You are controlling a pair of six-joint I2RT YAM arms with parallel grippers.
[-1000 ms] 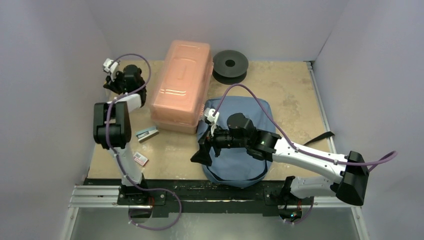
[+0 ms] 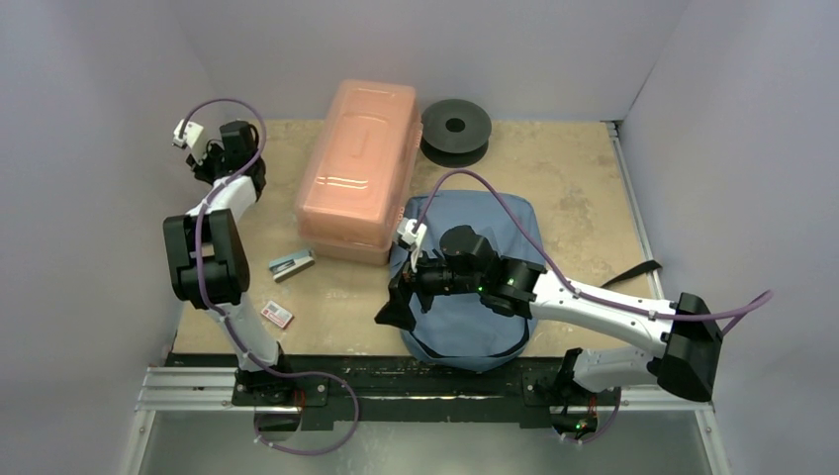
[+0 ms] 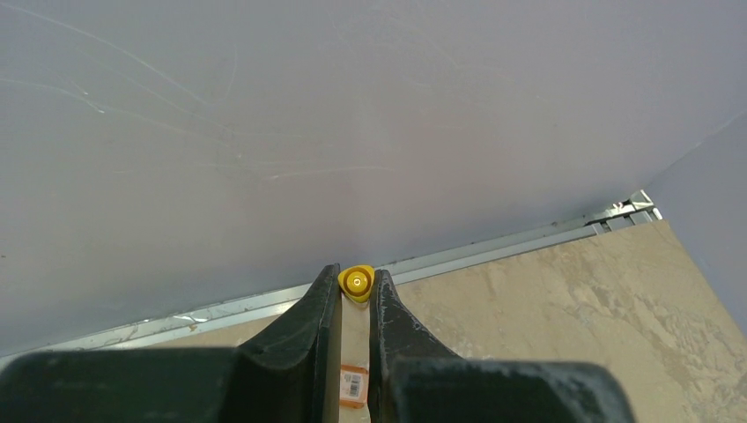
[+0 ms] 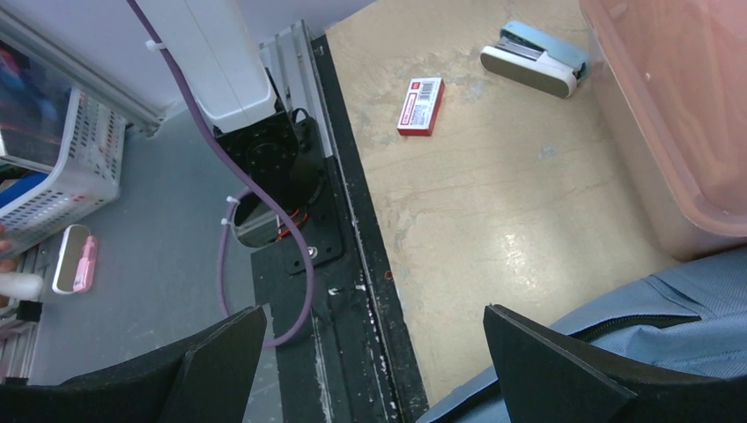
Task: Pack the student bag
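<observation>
The blue bag (image 2: pixel 469 216) lies on the table under my right arm. In the left wrist view, a yellow round-ended item (image 3: pixel 358 283) is pinched between the fingertips of my left gripper; its length is hidden. That gripper is by the left wall, past the box. Over the bag's left side, my right gripper stands open with nothing between its fingers. A blue and white stapler (image 2: pixel 291 264) and a small red and white box (image 2: pixel 277 314) lie on the left of the table. Below the held item shows an orange-edged barcoded piece (image 3: pixel 354 386).
A translucent orange box (image 2: pixel 361 163) stands left of the bag, with a black spool (image 2: pixel 455 132) behind. A black strap (image 2: pixel 631 273) lies at the right edge. Bare table shows at the back right. Walls close in the left and back.
My left arm has swung left toward the wall. The right arm has shifted slightly left. The bag, stapler and boxes have stayed put.
</observation>
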